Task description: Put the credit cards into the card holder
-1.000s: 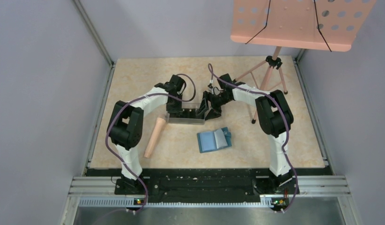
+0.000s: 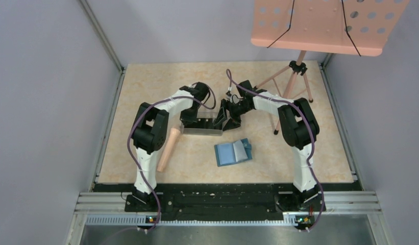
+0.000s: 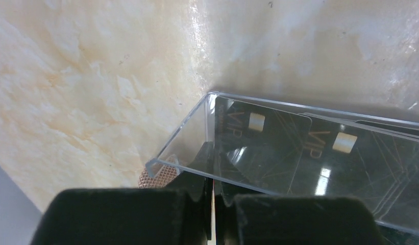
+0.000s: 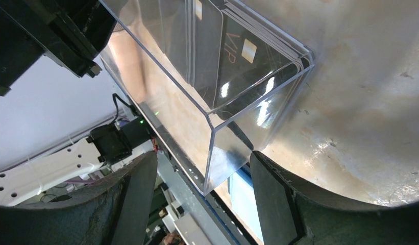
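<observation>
In the top view a clear box holds dark cards, and the left wrist view shows the black cards marked VIP with pale gold chips. A blue folder-like holder with pale panels lies open on the table, nearer the front. My left gripper is at the box's left end by its near wall. It is shut, and nothing shows clearly between its fingers. At the opposite end my right gripper stands open, with the box's clear corner in view between its fingers. Whether they touch the box cannot be told.
A pink cylinder lies in front of the box's left end. The pink stand has its legs on the table at the back right. Bare tabletop shows left of the blue holder.
The left arm's elbow has swung to the right, and its wrist has turned and shifted slightly right over the box's left end. The right arm, box and blue holder have stayed put.
</observation>
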